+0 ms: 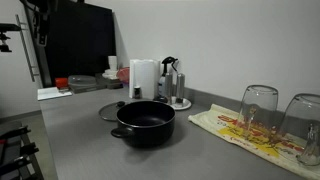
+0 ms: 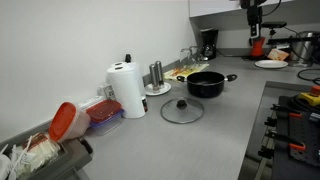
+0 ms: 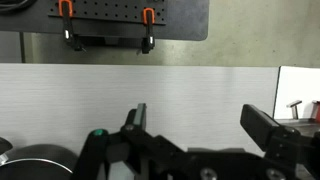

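Note:
A black two-handled pot [image 1: 145, 124] rests on the grey counter [image 1: 195, 155], uncovered. Beside it lies a glass lid [image 2: 182, 110] with a dark knob, flat on the same surface. My gripper is open and holds nothing. It hangs high over the counter, well away from the pot, and appears at the upper left in exterior view 1. In the wrist view only part of the pot [image 3: 40, 158] shows, at the lower left corner, and bare counter lies below the fingers.
A paper towel roll [image 2: 122, 91] and metal shakers stand along the wall. Upturned glasses [image 1: 258, 108] sit on a yellow patterned cloth [image 1: 225, 127]. A red container [image 2: 68, 121] and dish rack stand at the far end. Clear counter surrounds the lid and the pot's front.

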